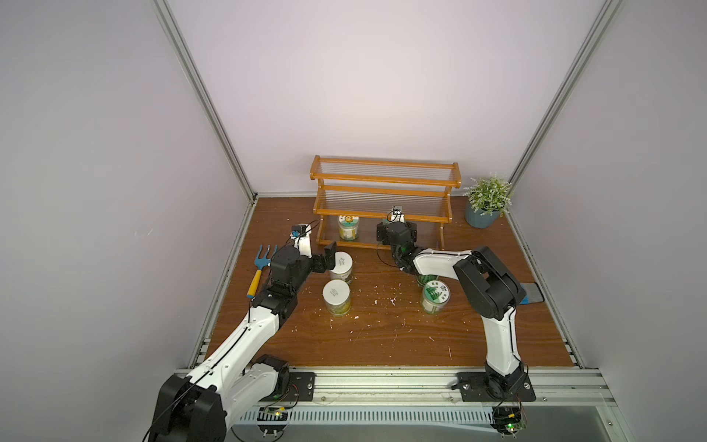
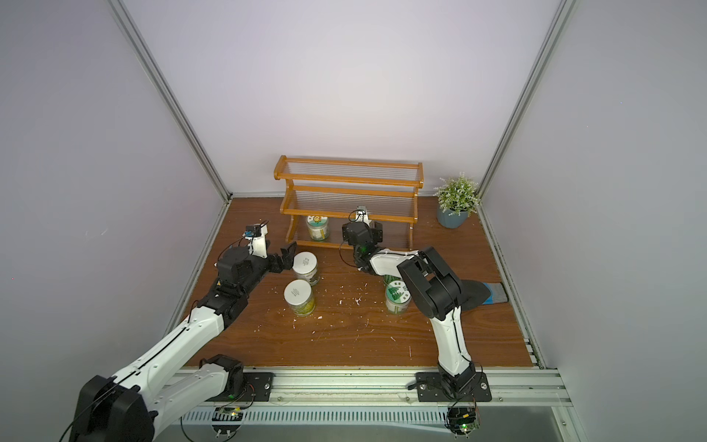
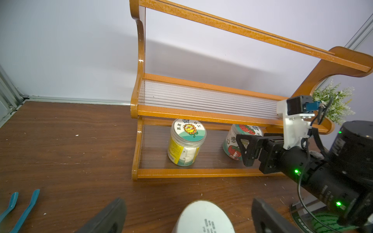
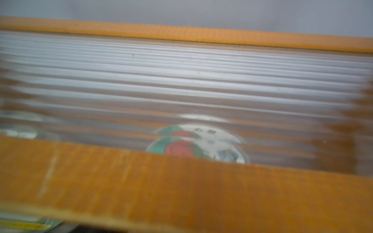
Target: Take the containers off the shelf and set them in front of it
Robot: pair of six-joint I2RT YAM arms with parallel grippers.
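Observation:
On the bottom tier of the wooden shelf (image 3: 233, 173) stand two jars. One has a sunflower lid and yellow label, the sunflower jar (image 3: 186, 143); the other, a strawberry jar (image 3: 233, 144), is to its right. My right gripper (image 1: 397, 225) is open at the strawberry jar; one finger (image 3: 251, 149) overlaps it in the left wrist view, and contact is unclear. Through the clear tier, the right wrist view shows the strawberry lid (image 4: 182, 148). My left gripper stands open, empty, near the white-lidded jar (image 1: 341, 265) in front of the shelf.
Another white-lidded jar (image 1: 336, 292) stands nearer the front. Two green-labelled jars, one in front (image 1: 435, 293), stand below the right arm. A fork (image 1: 259, 269) lies left, a potted plant (image 1: 486, 200) back right. The shelf's middle front rail (image 4: 186, 186) crosses the right wrist view.

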